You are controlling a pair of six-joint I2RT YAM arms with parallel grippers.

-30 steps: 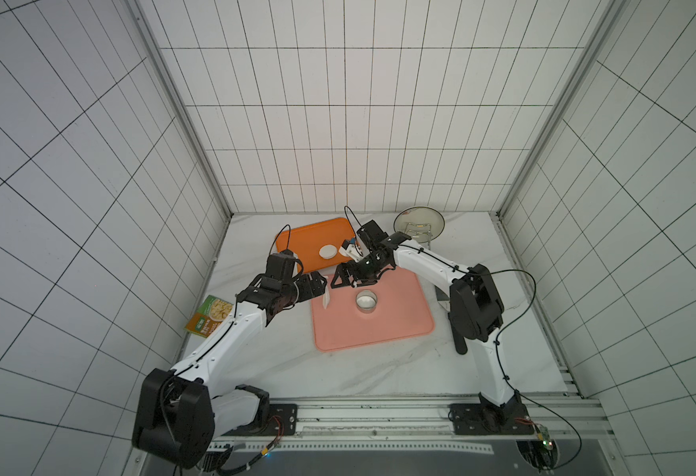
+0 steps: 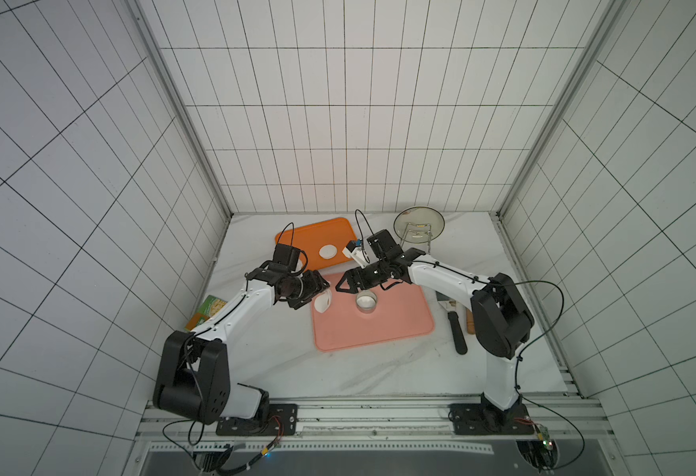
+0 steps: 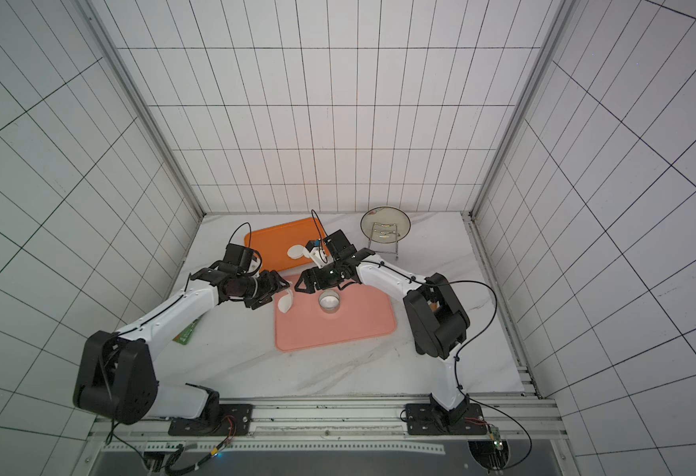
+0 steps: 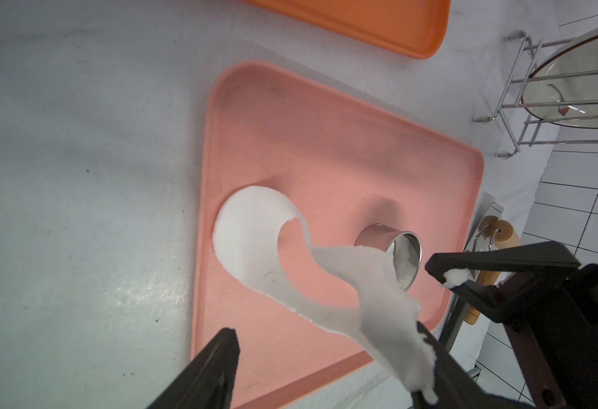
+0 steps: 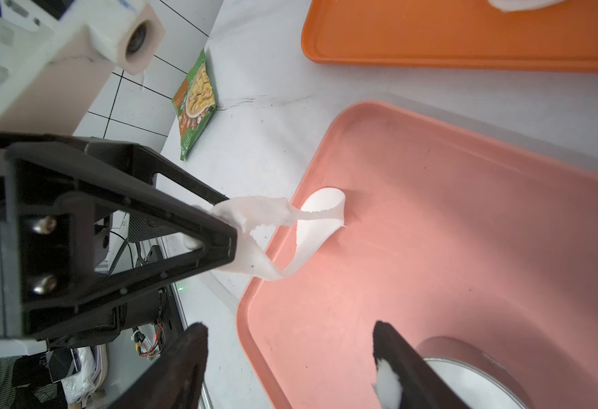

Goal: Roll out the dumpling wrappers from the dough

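Observation:
A torn white sheet of dough (image 4: 244, 231) with a large hole droops onto the left of the pink tray (image 2: 395, 325); its other end hangs from my part-open left gripper, clinging by its right finger. My right gripper hovers over the tray, part open, a small white scrap stuck on one finger and no sheet between them. A steel ring cutter (image 4: 389, 242) stands on the tray with white inside. A white round wrapper (image 2: 328, 251) lies on the orange tray (image 2: 310, 236) behind.
A wire rack (image 4: 517, 102) and a plate (image 2: 419, 214) stand at the back right. A dark-handled cleaver (image 2: 456, 333) and wooden item (image 2: 470, 321) lie right of the tray. A green food packet (image 5: 195, 102) lies at the left.
Over the last second my left arm has shifted inward and slightly back. My right arm has shifted right, and its gripper slightly lower in the last second. More of the dough shows on the tray.

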